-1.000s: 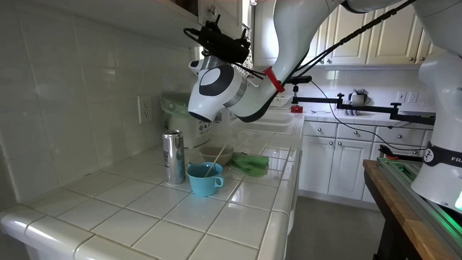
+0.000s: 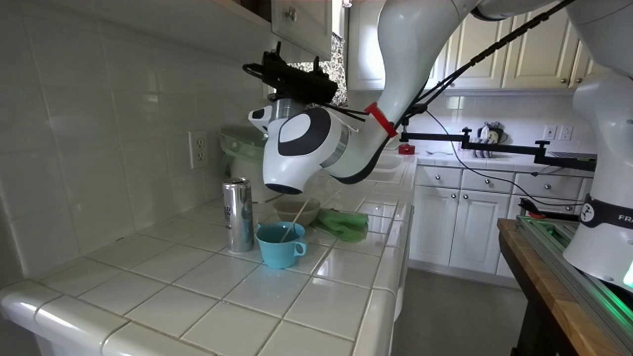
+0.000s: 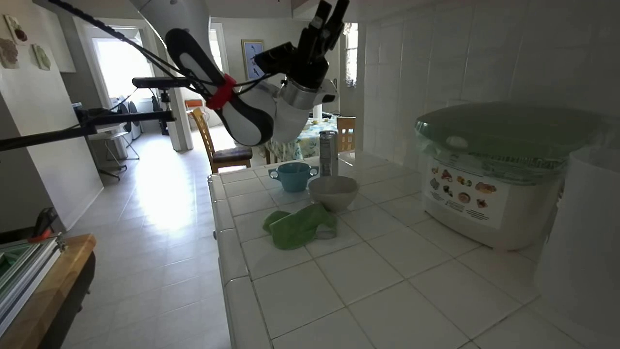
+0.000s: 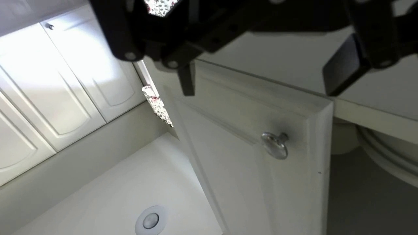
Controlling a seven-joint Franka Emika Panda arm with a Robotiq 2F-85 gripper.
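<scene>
My gripper (image 3: 332,12) is raised above the counter, pointing upward, its fingers apart with nothing between them. In the wrist view the gripper stands open below a white cabinet door (image 4: 235,156). A round metal knob (image 4: 274,145) on that door shows beyond the gap between the fingers, apart from both. The door is ajar, and a dark inside with curved rims (image 4: 386,150) shows at its right. In exterior view 1 the same door (image 2: 305,29) and its knob (image 2: 291,13) are at the top, close above the black gripper.
On the tiled counter stand a blue cup (image 2: 279,252) with a stick, a silver can (image 2: 238,213), a pale bowl (image 3: 333,192), a green cloth (image 3: 299,227) and a lidded bin (image 3: 465,198). The counter's near end is clear. The upper cabinet's underside (image 2: 160,23) overhangs the wall side.
The gripper and wrist have come down and tilted, with the gripper shifting slightly left in exterior view 1. The counter objects and the cabinet door look unchanged.
</scene>
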